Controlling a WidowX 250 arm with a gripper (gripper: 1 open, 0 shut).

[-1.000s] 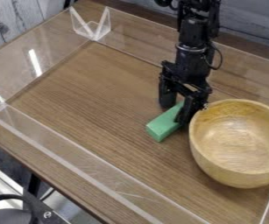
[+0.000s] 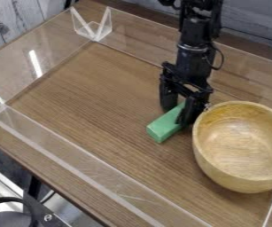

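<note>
The black robot arm reaches down from the top of the view, and its gripper is low over a green elongated object on the wooden table. The upper end of the green object is hidden among the dark fingers. Its shape is hard to read: the fingers are dark and overlap, and whether they touch the object I cannot tell. A large tan bowl sits just right of the green object.
A clear, V-shaped plastic piece stands at the back left. Dark equipment is at the bottom left corner. The left and middle of the table are otherwise clear.
</note>
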